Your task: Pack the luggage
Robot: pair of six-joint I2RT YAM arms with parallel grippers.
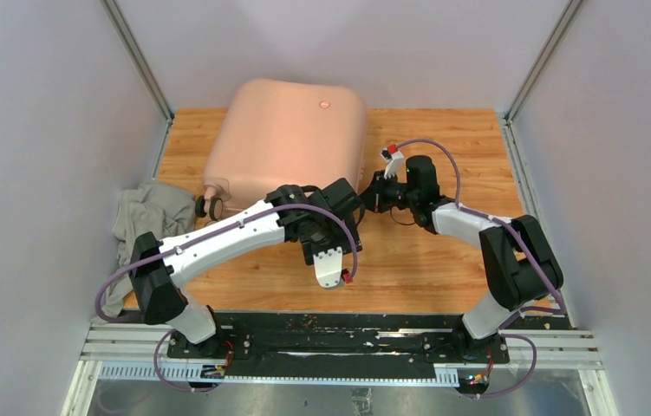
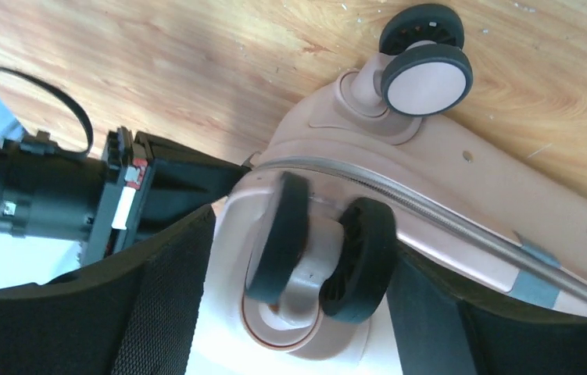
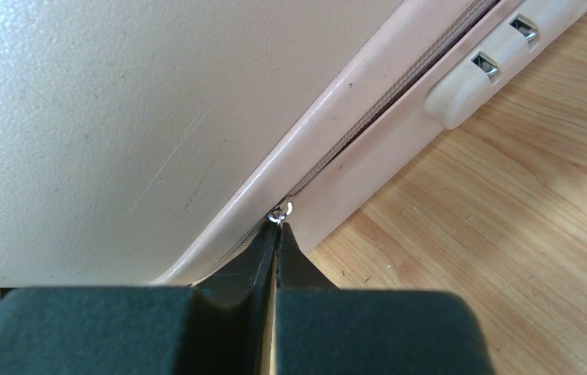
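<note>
A pink hard suitcase (image 1: pixel 287 139) lies closed at the back of the wooden table, with wheels toward the front. In the left wrist view one wheel (image 2: pixel 278 242) sits between the fingers of my left gripper, which stands part open around it; whether it touches is unclear. A second wheel (image 2: pixel 427 82) is above it. My right gripper (image 1: pixel 374 195) is at the suitcase's right side; in the right wrist view its shut fingertips (image 3: pixel 270 230) are at a metal zipper pull (image 3: pixel 282 209) on the zipper seam.
A grey cloth (image 1: pixel 148 217) lies at the left edge of the table. The wooden surface (image 1: pixel 430 277) is mostly free at the front right and back right. Walls enclose the sides and back.
</note>
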